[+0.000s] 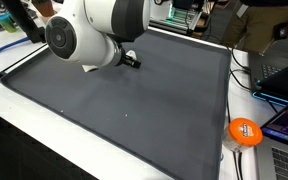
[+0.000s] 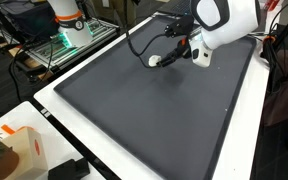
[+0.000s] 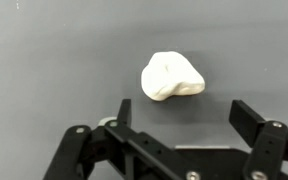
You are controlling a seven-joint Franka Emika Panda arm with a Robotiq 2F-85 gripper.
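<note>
A small white, lumpy object (image 3: 171,76) lies on the dark grey board, centred above my gripper in the wrist view. My gripper stands open, its two black fingers wide apart with nothing between the tips. In exterior view 2 the white object (image 2: 154,60) shows beside the gripper (image 2: 162,63). Seen from exterior view 1, the white object (image 1: 131,54) is partly hidden by the gripper (image 1: 130,62), which is low over the board. A further pale shape (image 3: 106,121) peeks out behind the left finger, mostly covered.
The grey board (image 1: 114,115) is bare across its front and middle. An orange-lidded container (image 1: 244,132) stands on the white table to its right, near the laptops (image 1: 277,82). Cables run along the board's edges.
</note>
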